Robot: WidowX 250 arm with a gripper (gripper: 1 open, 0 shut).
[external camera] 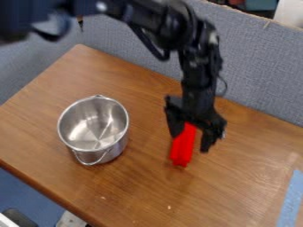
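A red oblong object (182, 151) lies on the wooden table in the middle right of the camera view, its far end hidden by my dark gripper (194, 126). The gripper is low over it, open, with fingers on either side of that end; whether they touch it is unclear. A silver metal pot (92, 130) stands to the left, apart from both.
The wooden table (142, 191) is clear in front and at the left rear. A grey padded wall (260, 62) borders the back. A light blue strip (290, 197) lies along the right edge.
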